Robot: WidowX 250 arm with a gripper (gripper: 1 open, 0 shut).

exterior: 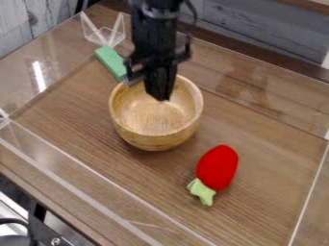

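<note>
My dark gripper (162,77) reaches down from the top centre over the back half of a tan bowl (157,123); whether anything is between its blurred fingers is hard to see, and they look shut. A green block (108,61) lies behind the bowl to the left, partly near the arm. A red strawberry-like object (218,168) with a pale green top lies in front right of the bowl.
A clear crumpled item (103,29) lies at the back left, and a cable shows at the lower left edge. The wooden table (77,163) is clear at left front and at right.
</note>
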